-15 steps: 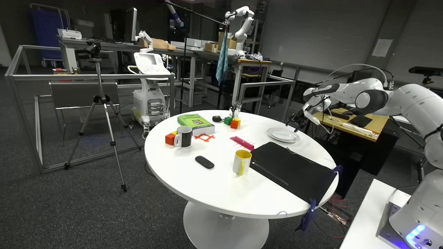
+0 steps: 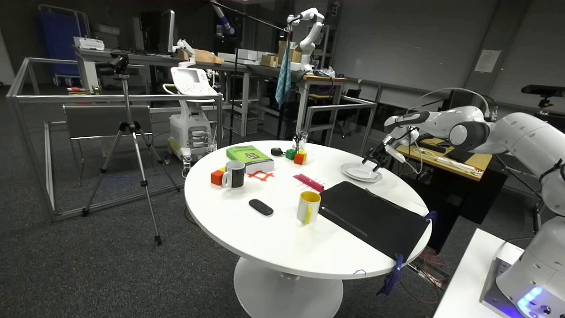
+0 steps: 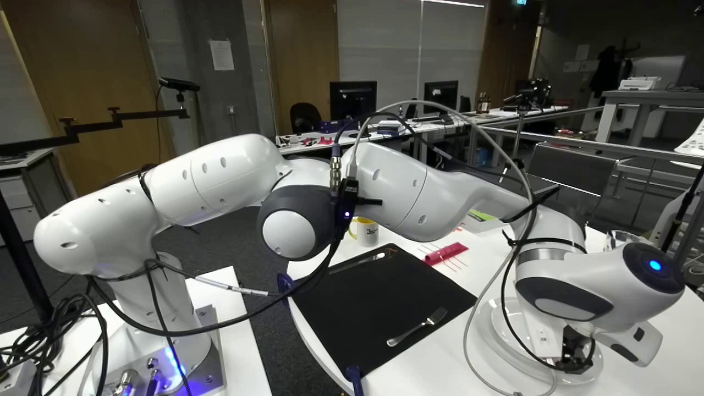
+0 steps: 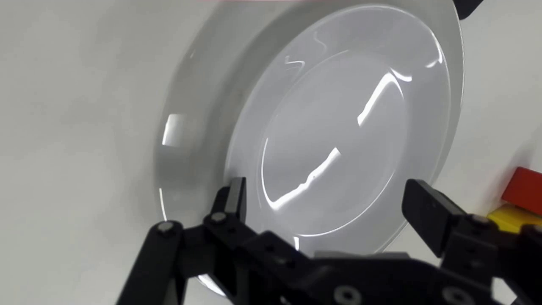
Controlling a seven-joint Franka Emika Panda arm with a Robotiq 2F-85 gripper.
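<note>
Two white plates, a smaller plate (image 4: 330,147) lying on a larger plate (image 4: 185,127), fill most of the wrist view. My gripper is open above them, its fingers wide apart, one over the left part of the smaller plate's rim and the other by its lower right rim. Nothing is gripped, and whether a finger touches the plates cannot be told. From exterior view 1, the gripper (image 2: 371,159) is at the stacked plates (image 2: 361,170) near the table's far right edge. The arm partly covers the plates in exterior view 2.
A black mat (image 2: 374,220) with a fork (image 3: 417,327) and a knife (image 3: 356,262) lies beside the plates. A yellow-white mug (image 2: 308,207), a pink roll (image 2: 308,182) and coloured blocks (image 2: 299,158) stand elsewhere. Bare tabletop (image 2: 265,233) shows at the front.
The arm and gripper have come down slightly and a little to the left in exterior view 1, closer to the plates. The plates and other table objects look unmoved.
</note>
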